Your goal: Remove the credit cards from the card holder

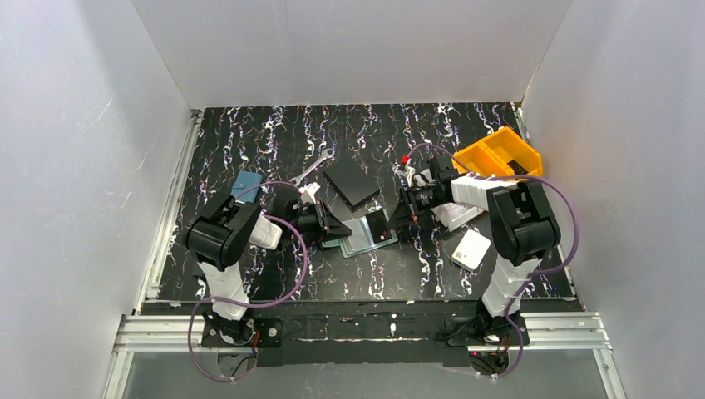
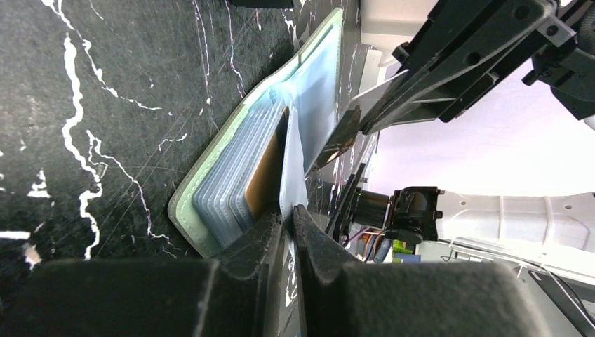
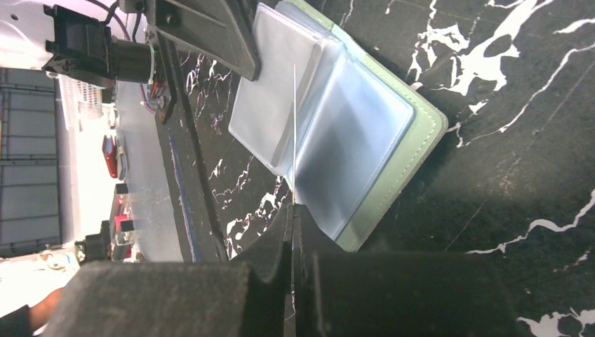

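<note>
The open card holder (image 1: 357, 237), with pale green cover and clear sleeves (image 2: 238, 154), lies between both arms. In the left wrist view, my left gripper has its fingertips close together at a sleeve edge; whether it grips that is unclear. My right gripper is shut on a thin dark card (image 1: 378, 224), seen edge-on in the right wrist view and raised beside the sleeves. A brown card (image 2: 263, 168) shows among the sleeves in the left wrist view.
A black slab (image 1: 351, 179) lies behind the holder, with a wrench (image 1: 313, 166) to its left. A blue item (image 1: 248, 183) sits left; orange bins (image 1: 478, 158) and a white box (image 1: 470, 249) are right. The back of the table is clearer.
</note>
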